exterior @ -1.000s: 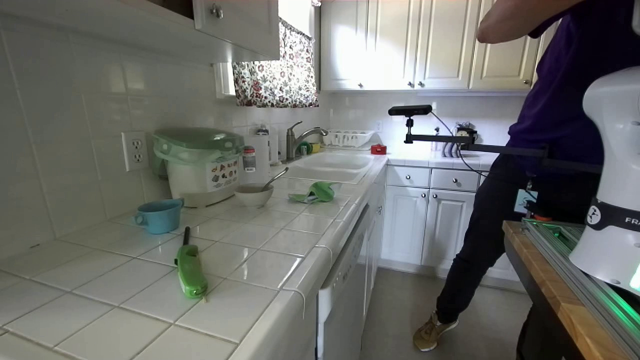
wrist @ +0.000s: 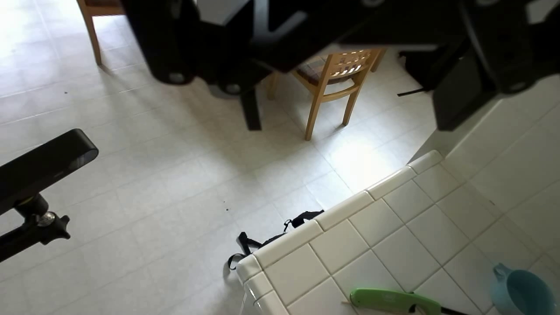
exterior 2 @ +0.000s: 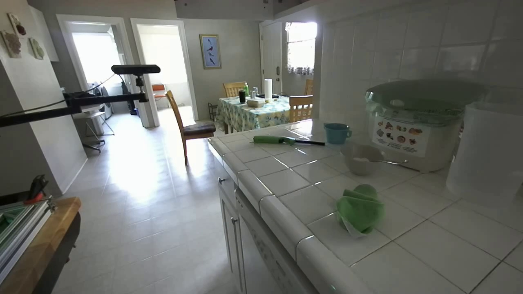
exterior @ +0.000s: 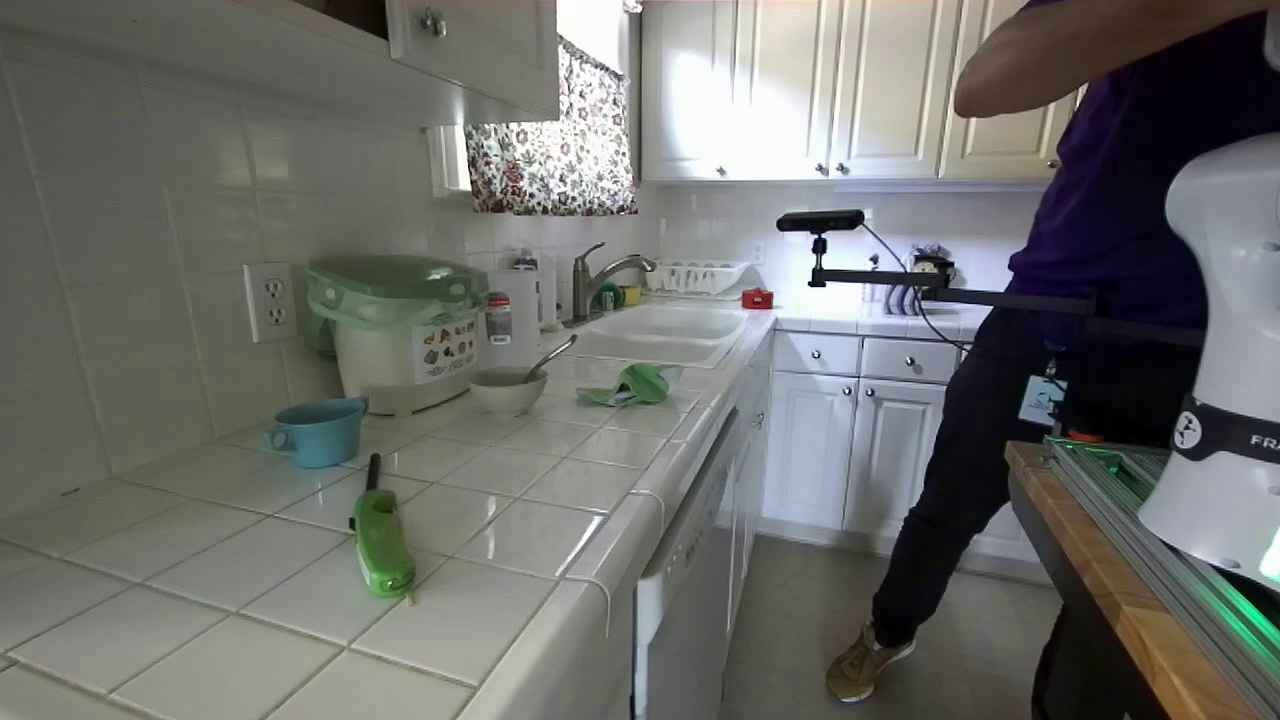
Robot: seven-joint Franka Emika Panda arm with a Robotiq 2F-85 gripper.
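Note:
In the wrist view my gripper stands wide open, its two dark fingers far apart with only floor and a chair visible beyond them. It is clear of everything on the white tiled counter. A green lighter with a black nozzle lies on the counter, also at the bottom edge of the wrist view. Beside it sits a blue cup. Farther along are a pale bowl holding a spoon, and a crumpled green cloth. Neither exterior view shows the gripper.
A rice-cooker-sized bin with a green lid stands against the wall, with a white bottle-like container beside it. The sink lies beyond. A camera on a bar juts out over the floor. A person stands behind the arm's base. The counter's near end is bare.
The person behind the arm has shifted slightly left, with the forearm a little lower. The counter objects and the arm's base look unmoved in exterior view 1.

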